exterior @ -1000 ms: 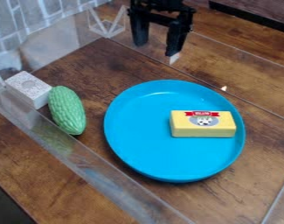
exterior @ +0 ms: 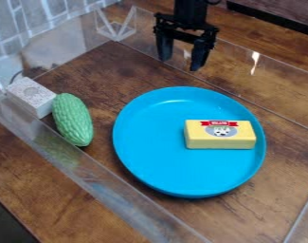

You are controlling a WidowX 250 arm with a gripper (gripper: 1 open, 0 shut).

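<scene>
The black gripper point(exterior: 184, 47) is high at the top centre of the view, over the back of the clear-walled enclosure, well away from the objects, its two fingers apart with nothing seen between them. A yellow block with a red label and animal picture point(exterior: 203, 134) lies on the right half of a round blue plate point(exterior: 150, 157). A green bumpy vegetable point(exterior: 71, 120) lies to the left of the plate, and a white speckled block point(exterior: 31, 97) sits at the far left.
Clear plastic walls point(exterior: 86, 180) border the wooden surface point(exterior: 105, 76). Bare wood shows behind the plate and to its right; a tiled wall point(exterior: 36, 28) stands at the back left.
The gripper has shifted a little to the right and back, appearing slightly smaller and lower in the view. The plate, blocks and vegetable have not moved.
</scene>
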